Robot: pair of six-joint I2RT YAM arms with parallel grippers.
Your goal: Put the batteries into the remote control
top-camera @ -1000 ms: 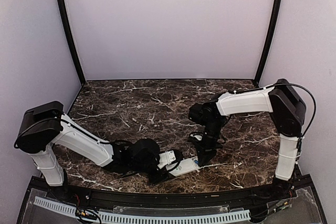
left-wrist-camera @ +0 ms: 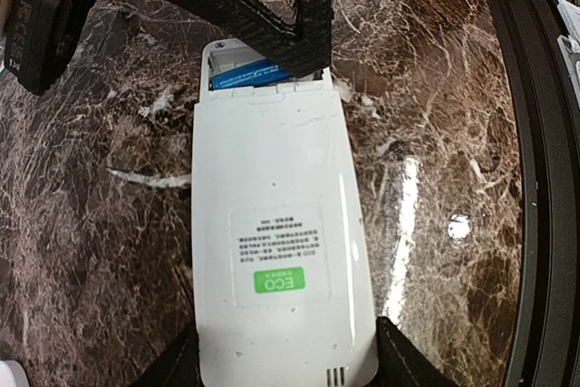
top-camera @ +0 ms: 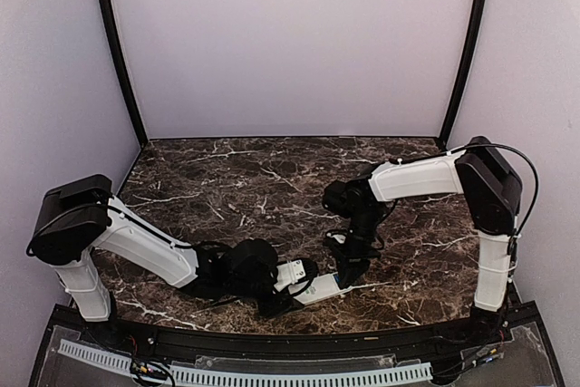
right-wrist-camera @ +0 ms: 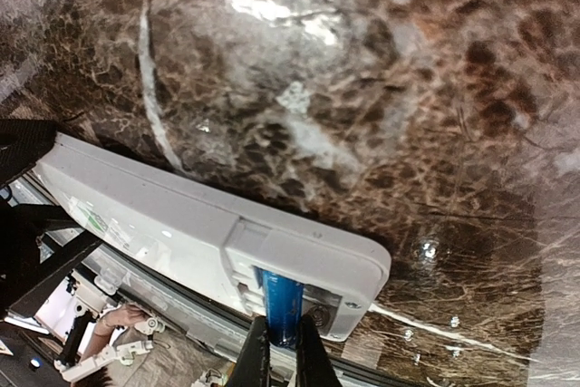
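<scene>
The white remote control lies back side up, its lower end between the fingers of my left gripper, which is shut on it. Its battery bay is uncovered at the far end. Inside the bay, a blue battery sits aslant; its other end is hidden behind a finger of my right gripper. From the right wrist view, the same battery reaches down between the fingertips of my right gripper. These stand close on both sides of it; whether they press on it does not show clearly.
Dark marbled tabletop is free behind and to the right of the arms. The table's front edge runs close in front of the remote. A white object shows at the lower left corner of the left wrist view.
The right arm has shifted slightly to the left and toward the front over the remote's bay end. My left arm and the remote stay nearly where they were.
</scene>
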